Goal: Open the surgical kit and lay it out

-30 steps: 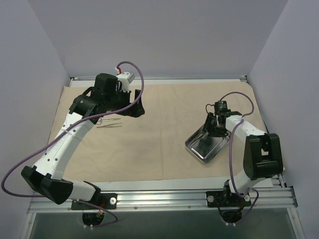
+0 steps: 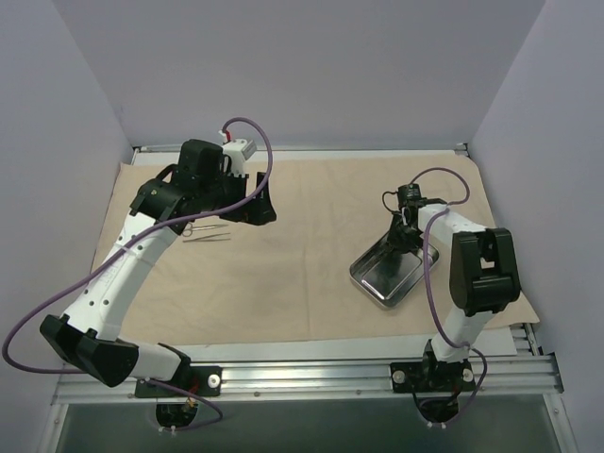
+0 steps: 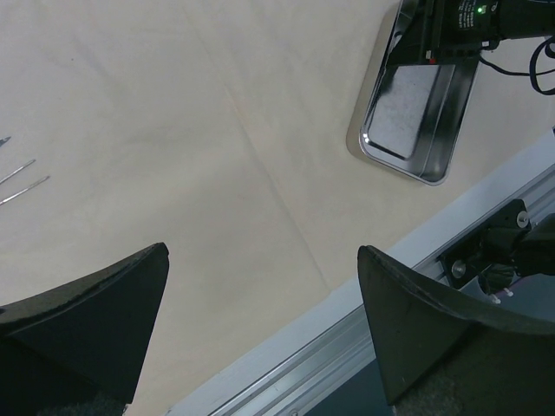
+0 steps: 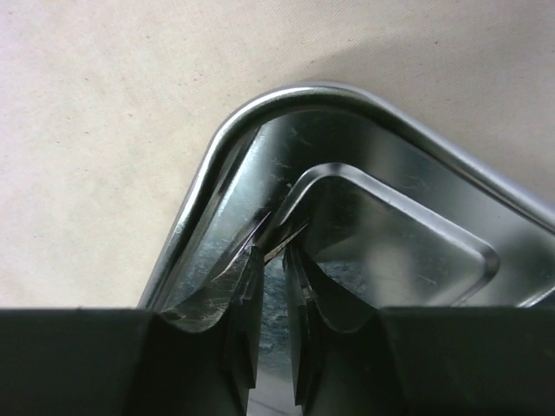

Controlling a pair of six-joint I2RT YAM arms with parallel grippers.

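Note:
The metal tray [image 2: 387, 280] rests on the right half of the cloth. My right gripper is down inside it near one corner, its fingers part open with a narrow gap. A thin pointed metal instrument [image 4: 287, 242] shows at that gap; whether the fingers touch it cannot be told. Another thin pointed streak lies just left of it, perhaps its reflection. Over the cloth's left half, my left gripper stands wide open and empty. Scissors [image 2: 188, 231] and thin instruments [image 2: 207, 238] lie on the cloth at the left, beyond the left forearm.
The beige cloth [image 2: 302, 274] is bare across its middle between the two arms. A metal rail [image 2: 302, 373] runs along the front edge. Purple cables loop over both arms.
My right arm has shifted a little leftward, its gripper staying over the tray's far part. The left arm, the tray and the instruments on the cloth look unmoved.

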